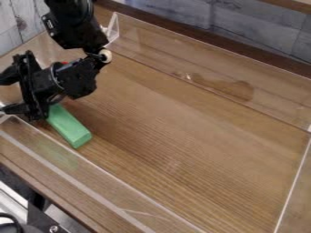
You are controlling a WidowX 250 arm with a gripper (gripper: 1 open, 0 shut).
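The black robot arm [67, 32] reaches down at the left side of the wooden table. Its gripper [36, 91] is low over the left end of a green block [68, 127], which lies flat and slanted near the front-left edge. The fingers are dark and overlap one another, and whether they are open or shut, or touch the block, cannot be made out.
The middle and right of the table [195, 136] are clear. A low clear rim runs along the table's edges, and dark cables or parts lie beyond the front-left corner.
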